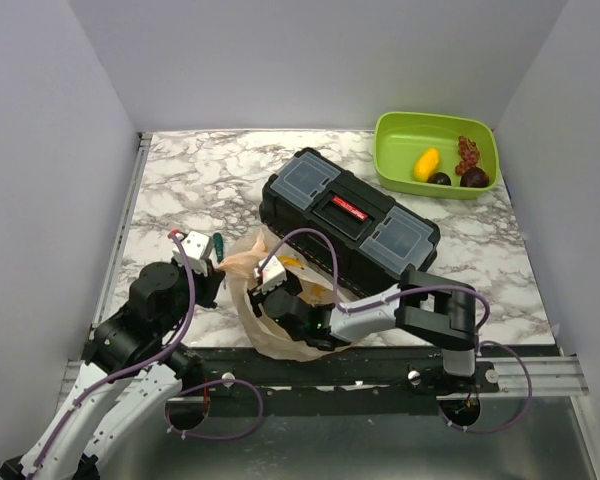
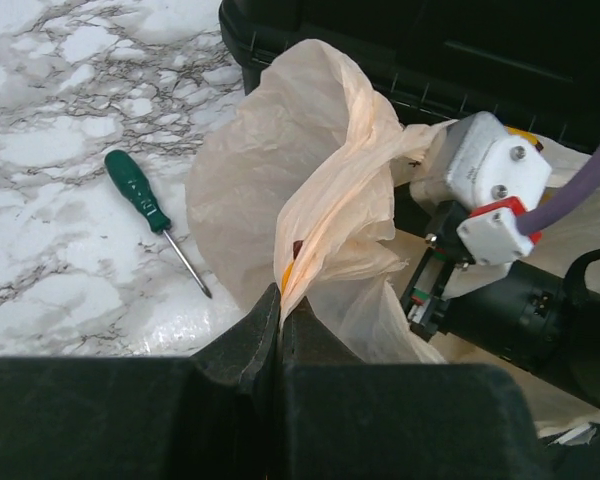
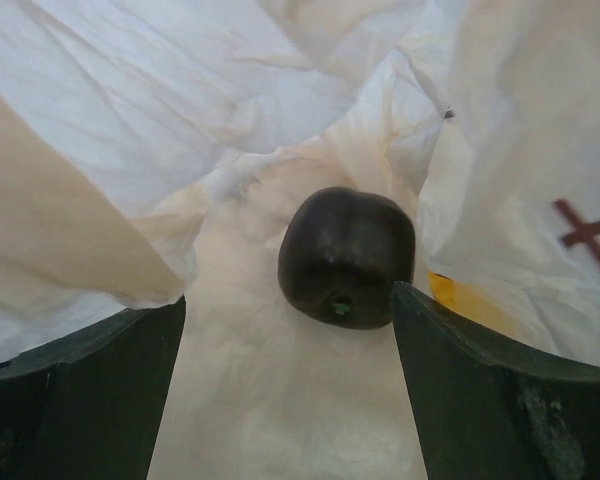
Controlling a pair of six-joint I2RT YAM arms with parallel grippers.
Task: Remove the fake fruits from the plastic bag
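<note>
The translucent cream plastic bag [image 1: 280, 342] lies at the table's front edge, its mouth toward the left. In the left wrist view, my left gripper is shut on the bunched rim of the bag [image 2: 330, 225]. My right gripper reaches inside the bag with its fingers wide apart. A dark round fake fruit [image 3: 346, 258] lies on the bag's inner surface, just beyond the fingertips and slightly right of centre. Nothing sits between those fingers. Folds of bag hang over the left finger and close by the right one.
A green bin [image 1: 388, 150] at the back right holds yellow, red and dark fruits. The black toolbox [image 1: 352, 214] stands directly behind the bag. A green-handled screwdriver [image 2: 137, 188] lies left of it. The back left table is clear.
</note>
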